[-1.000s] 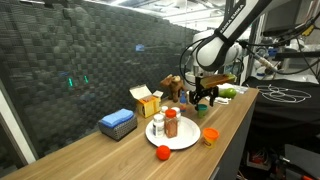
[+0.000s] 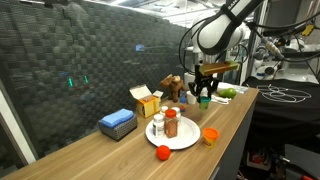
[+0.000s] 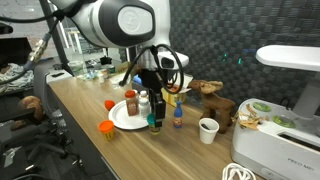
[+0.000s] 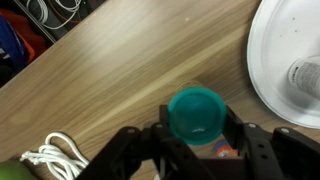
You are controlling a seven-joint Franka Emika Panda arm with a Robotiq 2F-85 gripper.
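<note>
A small container with a round green top (image 4: 197, 115) sits between the fingers of my gripper, which is shut on it. Exterior view 1 shows the green top (image 2: 204, 101) just below the gripper (image 2: 205, 94), over the right part of the wooden table. In exterior view 2 the container (image 3: 154, 122) appears beside the white plate (image 3: 123, 119), partly behind the dark fingers. Whether its base touches the table is hard to tell.
On the plate stand jars (image 2: 170, 124). An orange cup (image 2: 210, 135) and a red ball (image 2: 163, 153) lie near the front edge. Close to the gripper are a blue bottle (image 3: 178, 115), a white mug (image 3: 208, 129) and a brown animal figure (image 3: 216, 106).
The gripper has risen a little, and the green top now shows higher in exterior view 1 than a second ago. The plate, cup and ball have stayed where they were.
</note>
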